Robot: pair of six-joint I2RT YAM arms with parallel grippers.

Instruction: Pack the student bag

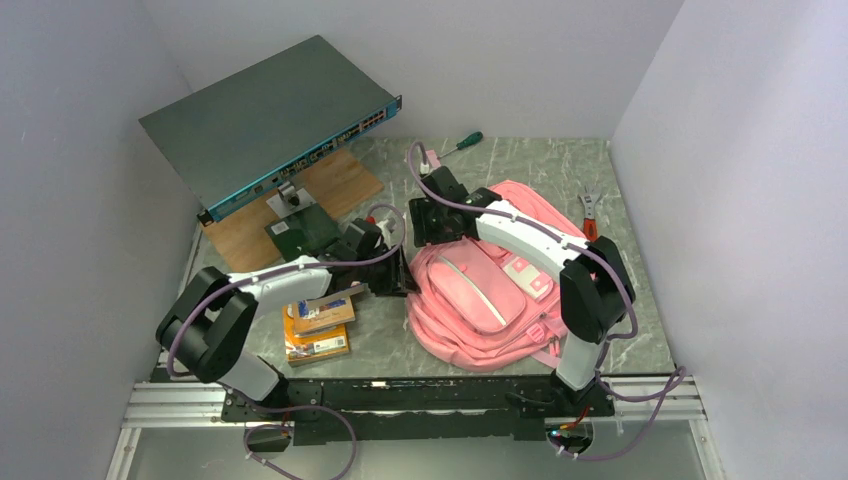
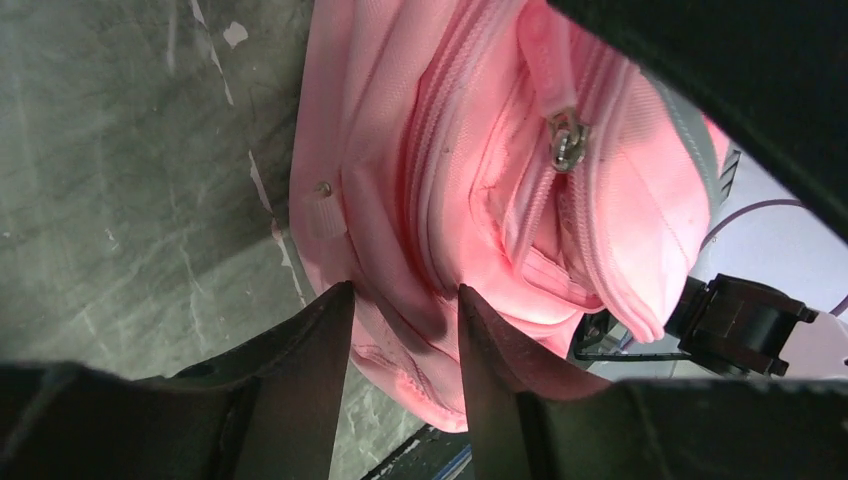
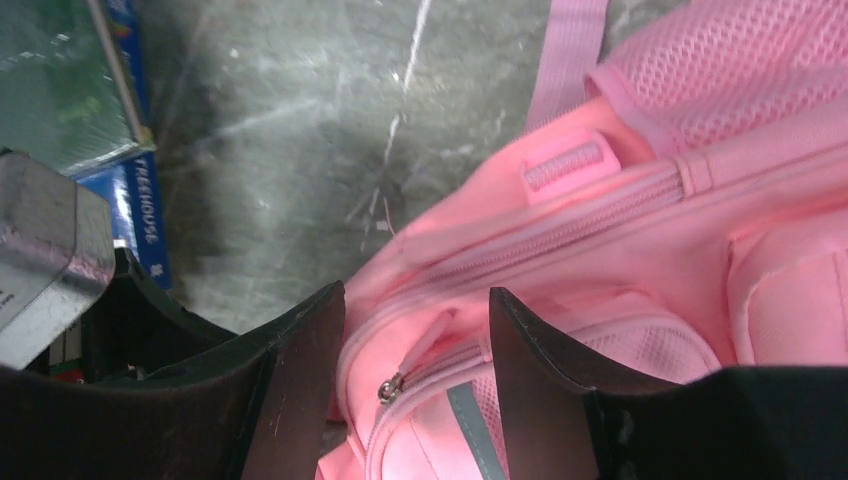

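The pink backpack (image 1: 480, 300) lies on the marble table at right of centre, front pocket upward. My left gripper (image 1: 400, 280) is at its left edge; in the left wrist view its fingers (image 2: 310, 360) stand part open over pink fabric and a zipper, with no clear grip visible. My right gripper (image 1: 430, 225) hangs over the bag's upper left. In the right wrist view it is open, its fingers (image 3: 530, 370) above the zippers (image 3: 430, 370), nothing held between them.
Books (image 1: 320, 335) are stacked at front left. A wooden board (image 1: 235, 235) with a dark metal box (image 1: 270, 120) above it is at back left. A screwdriver (image 1: 469, 140) lies at the back, an adjustable wrench at the right.
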